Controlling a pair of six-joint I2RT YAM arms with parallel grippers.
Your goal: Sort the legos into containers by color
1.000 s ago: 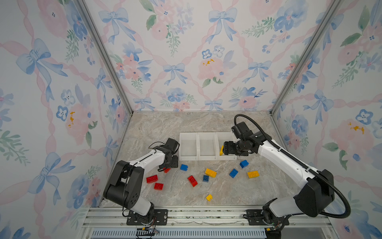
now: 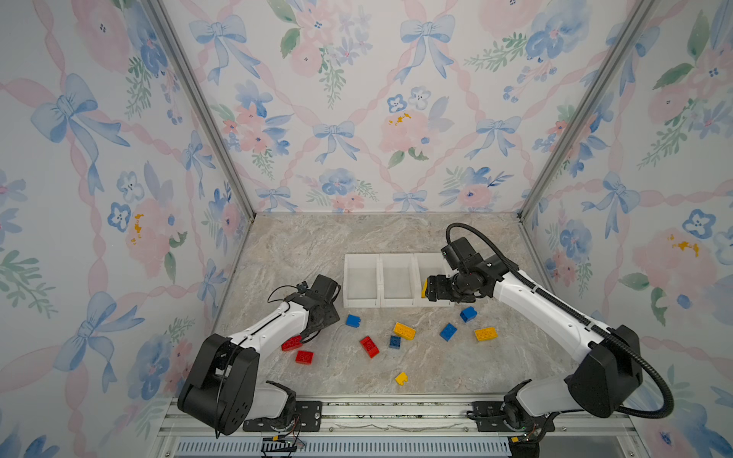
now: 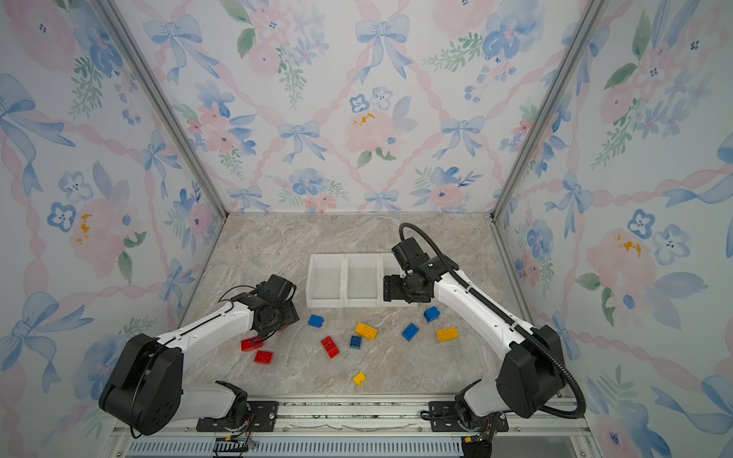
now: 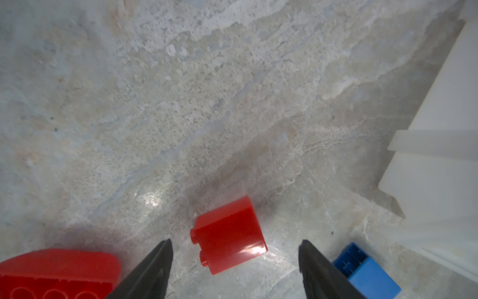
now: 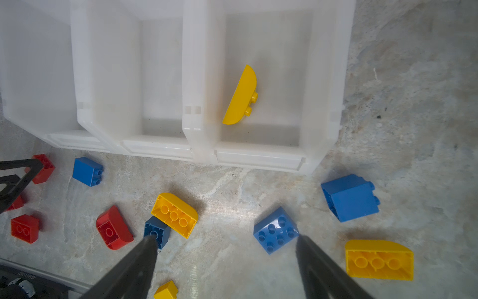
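Observation:
A three-compartment white container (image 2: 362, 303) stands mid-table; a yellow piece (image 5: 240, 94) lies in its right compartment. My right gripper, open and empty, is above that end. My left gripper, open, hovers over a small red brick (image 4: 229, 234) left of the container, another red brick (image 4: 54, 266) beside it. Red (image 2: 369, 346), blue (image 2: 447, 331) and yellow (image 2: 485, 333) bricks are scattered in front of the container. The left and middle compartments look empty.
Clear tabletop (image 2: 297, 236) lies behind the container. A small yellow brick (image 2: 401, 378) is near the front edge. Patterned walls enclose the sides and back.
My left arm has drawn back toward the front left and slightly lower in the view. The right arm has shifted only slightly left; the bricks look unmoved.

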